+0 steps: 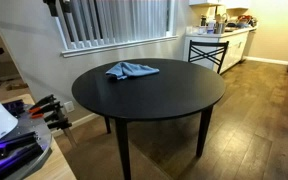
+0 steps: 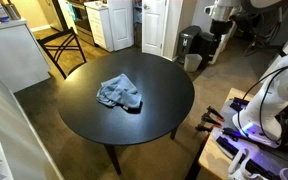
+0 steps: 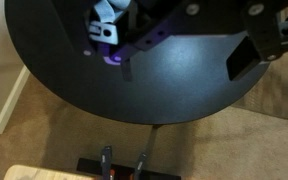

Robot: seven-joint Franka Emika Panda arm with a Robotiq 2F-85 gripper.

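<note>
A crumpled blue-grey cloth (image 1: 132,70) (image 2: 119,92) lies on the round black table (image 1: 149,98) (image 2: 162,88), away from its edge. My gripper hangs high over the tabletop in the wrist view. It is open, its two dark fingers (image 3: 246,60) wide apart with only bare table beneath the gap. A pale blue patch near the top left of that view may be part of the cloth, mostly hidden by the gripper body. In exterior view 2 the arm reaches in from the right, well apart from the cloth.
A black chair (image 1: 206,54) (image 2: 62,48) stands by the table's far side. Black hardware with red parts (image 2: 219,125) is at the wooden bench (image 2: 216,160) near the arm's base. A pale bin (image 2: 192,62) is on the floor. Most of the tabletop is clear.
</note>
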